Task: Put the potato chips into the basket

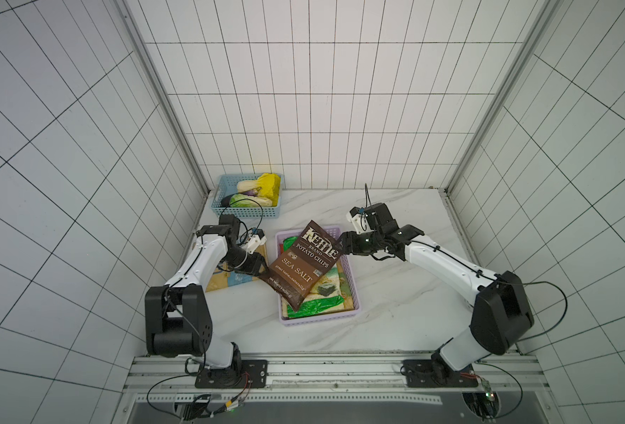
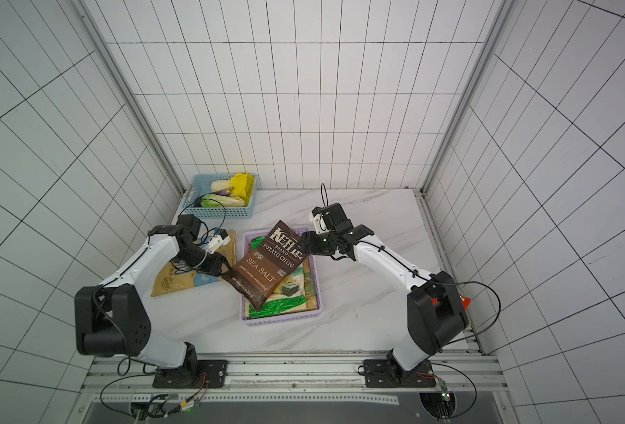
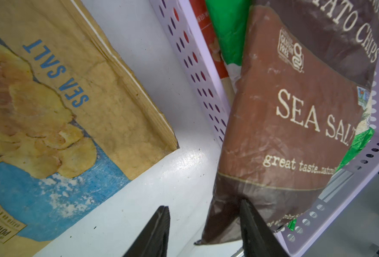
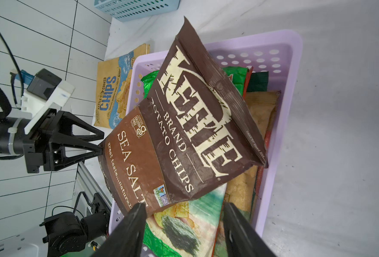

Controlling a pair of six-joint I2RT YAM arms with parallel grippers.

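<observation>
A brown bag of Kettle sea salt potato chips (image 1: 304, 263) slants across the top of the lilac basket (image 1: 355, 300), its lower left corner jutting past the basket's left rim. At that corner my left gripper has its fingers apart; the corner lies between them, and the right-hand finger (image 3: 255, 229) overlaps the bag. My right gripper is open by the bag's upper right corner in the top views, with nothing seen gripped. A second chips bag, tan and blue (image 3: 48, 115), lies flat on the table left of the basket, partly under my left arm.
Green and other bags (image 4: 198, 222) fill the lilac basket beneath the brown one. A blue basket (image 1: 245, 211) holding vegetables and a yellow packet (image 1: 268, 186) stands at the back left. Table space to the right of the lilac basket is bare.
</observation>
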